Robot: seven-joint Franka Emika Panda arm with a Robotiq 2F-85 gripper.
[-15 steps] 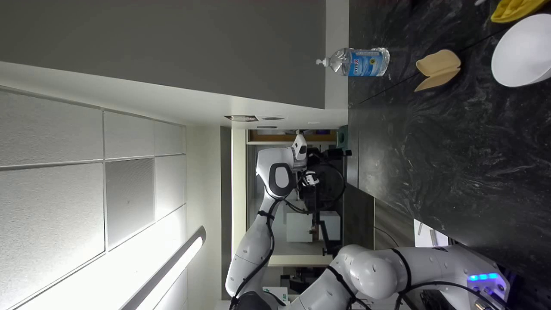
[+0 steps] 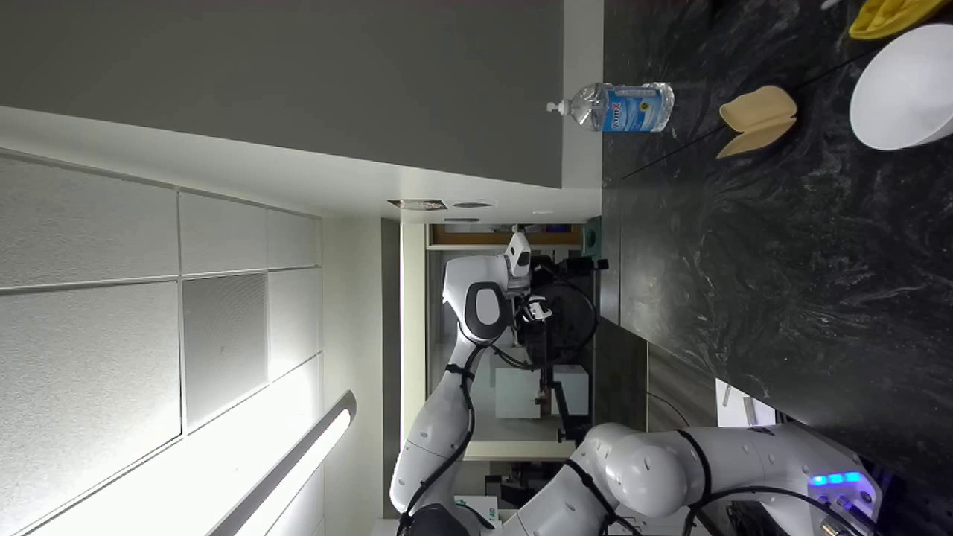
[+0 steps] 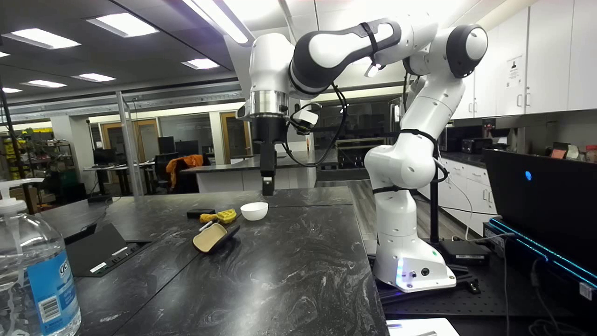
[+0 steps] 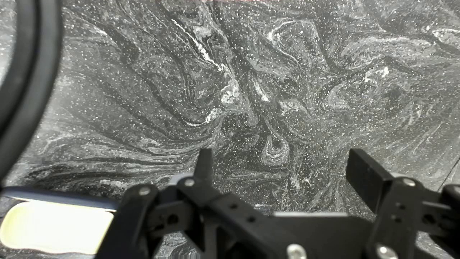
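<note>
My gripper is open over the dark marbled table, and only bare tabletop shows between its spread fingers. In exterior view 2 the gripper [image 3: 268, 187] hangs pointing down above the table. An open case with tan lining [image 3: 210, 238] rests on the table; in the wrist view part of this case [image 4: 56, 226] lies at the lower left, partly covered by the gripper's linkage. A white bowl [image 3: 254, 211] stands upright behind the case. Yellow items [image 3: 219, 216] lie beside the bowl, close to the case.
A clear sanitizer bottle [image 3: 42, 280] with a blue label stands on the table, left in exterior view 2. A black tablet-like device [image 3: 98, 249] and a small black box [image 3: 200, 213] lie on the left side. The table's right [image 3: 302, 263] is clear.
</note>
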